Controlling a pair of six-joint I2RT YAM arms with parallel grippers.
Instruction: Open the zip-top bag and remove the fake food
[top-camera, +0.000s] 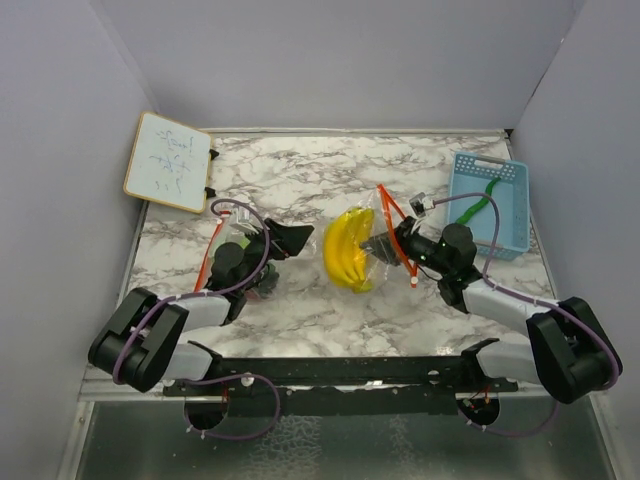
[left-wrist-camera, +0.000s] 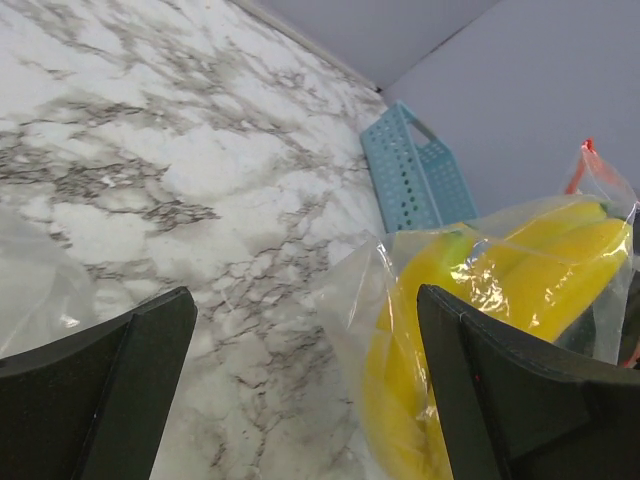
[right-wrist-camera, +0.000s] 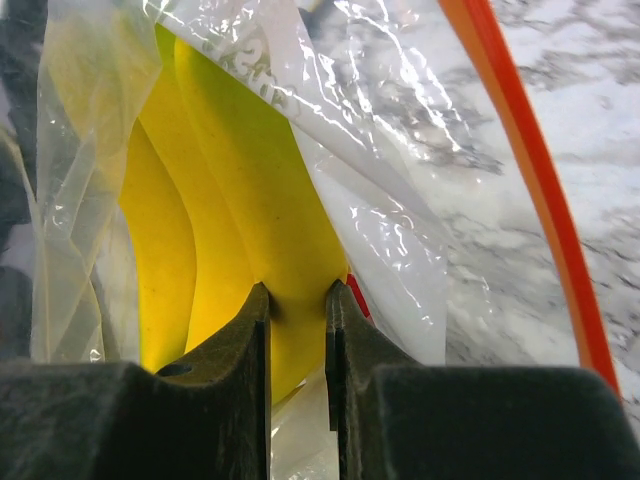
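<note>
Yellow toy bananas (top-camera: 347, 250) sit inside a clear bag with an orange strip along its opening (top-camera: 385, 205). My right gripper (top-camera: 378, 246) reaches in past the strip. In the right wrist view, its fingers (right-wrist-camera: 230, 350) are shut on the narrow end of the bananas (right-wrist-camera: 250, 200), with clear plastic hanging around them. My left gripper (top-camera: 310, 238) is open to the left of the bag, nothing between its fingers. In the left wrist view, the bag's clear film (left-wrist-camera: 365, 285) and the bananas (left-wrist-camera: 520, 270) lie behind and beyond its right finger.
A blue basket (top-camera: 522, 210) holding a long green item (top-camera: 480, 203) stands at the back right. Another clear bag with an orange strip (top-camera: 209, 255) lies under my left arm. A whiteboard (top-camera: 167, 162) is at the back left. Mid-back table is clear.
</note>
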